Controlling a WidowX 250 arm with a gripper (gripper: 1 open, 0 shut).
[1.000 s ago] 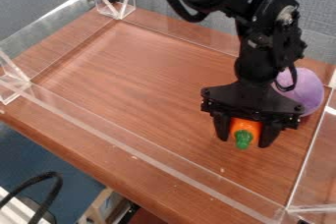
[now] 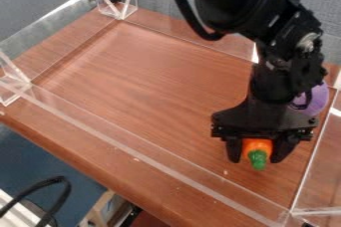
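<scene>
The black gripper [image 2: 258, 149] is low at the right side of the wooden table, its fingers on either side of an orange object with a green end [image 2: 257, 152], likely a toy carrot seen end-on. Whether the fingers grip it is hard to tell. A purple round object [image 2: 314, 99] sits behind the gripper at the right, partly hidden by it.
Clear plastic walls [image 2: 160, 174] border the wooden table [image 2: 134, 82] along its edges. The left and middle of the table are bare. Black cables [image 2: 40, 191] lie off the table at the lower left.
The gripper and the orange object between its fingers have shifted slightly right and down in the view, and the gripper now covers more of the purple object.
</scene>
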